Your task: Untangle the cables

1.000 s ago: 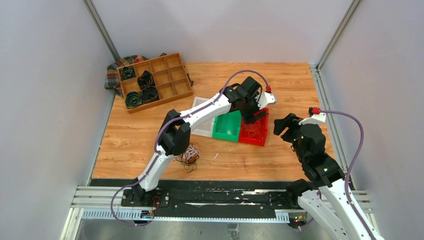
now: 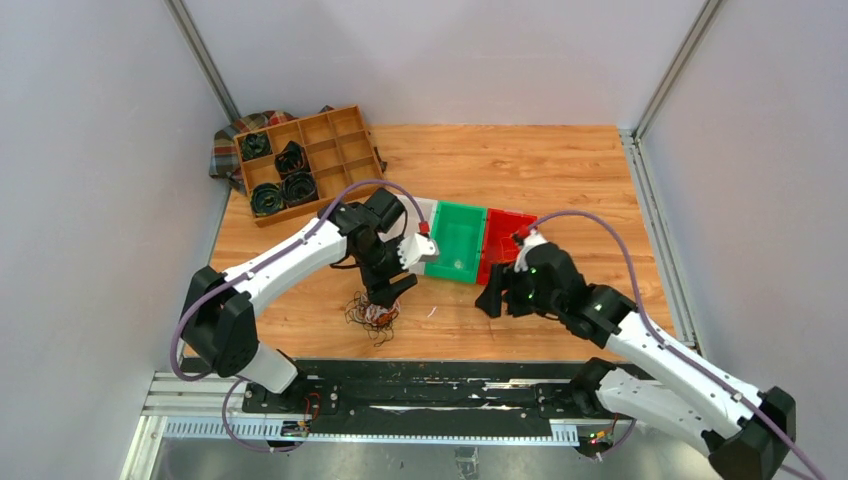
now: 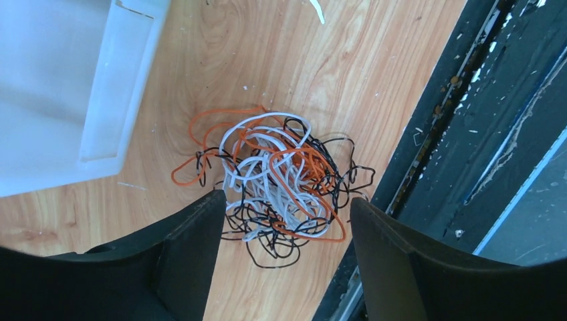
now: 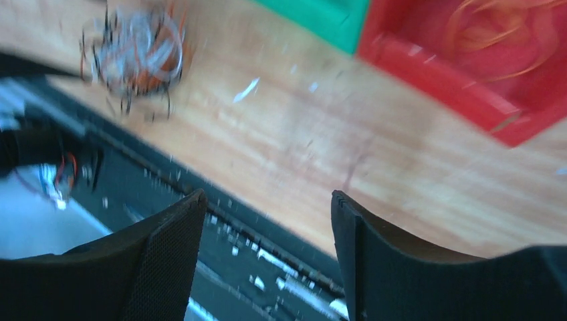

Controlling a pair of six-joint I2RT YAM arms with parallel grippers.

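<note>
A tangle of white, orange and black cables (image 3: pixel 281 180) lies on the wooden table near its front edge. My left gripper is above the tangle, its fingers apart on either side of it, with no cable held. In the top view the left gripper (image 2: pixel 392 290) partly covers the heap. The right gripper stands open over bare table in front of the red bin (image 4: pixel 441 80), empty between its fingers. An orange cable (image 4: pixel 495 40) lies inside that bin.
Beside the red bin stand a green bin (image 2: pixel 455 245) and a white bin (image 3: pixel 100 120). A wooden compartment box (image 2: pixel 340 150) with several coiled dark cables (image 2: pixel 298 187) sits at the back left. A small white scrap (image 4: pixel 246 89) lies on the table. The back right is clear.
My left gripper has swung left and forward from the red bin to the cable tangle. The right gripper has moved left and forward, from right of the red bin to in front of it.
</note>
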